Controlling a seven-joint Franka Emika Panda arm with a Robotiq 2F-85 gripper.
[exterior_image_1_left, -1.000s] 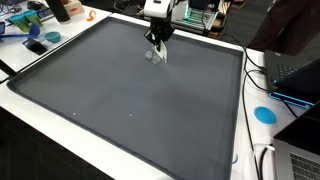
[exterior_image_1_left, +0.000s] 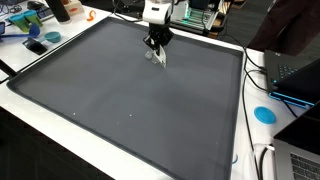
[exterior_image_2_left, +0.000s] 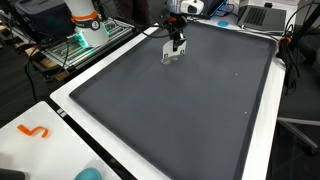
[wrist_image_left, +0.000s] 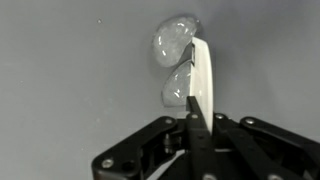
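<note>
A thin white flat piece (wrist_image_left: 203, 75) stands out from my gripper, which is shut on its near end. Exterior view 2 shows the white piece (exterior_image_2_left: 176, 48) hanging beneath the gripper, close to the mat. Beside it lies a clear, shiny two-lobed object (wrist_image_left: 174, 40) on the grey surface; the white piece crosses over part of it in the wrist view. Exterior view 1 shows this clear object (exterior_image_1_left: 148, 55) just left of the white piece (exterior_image_1_left: 160, 56). Whether the two touch cannot be made out.
Most of the grey mat (exterior_image_1_left: 130, 100) is bare, bordered by a white table edge. A blue disc (exterior_image_1_left: 265, 115) and laptops (exterior_image_1_left: 297, 85) lie to the right. An orange item (exterior_image_2_left: 34, 131) rests on the white surface in exterior view 2.
Over the last second my gripper has come slightly lower and nearer with the white piece. The clear object appears to have stayed about where it was.
</note>
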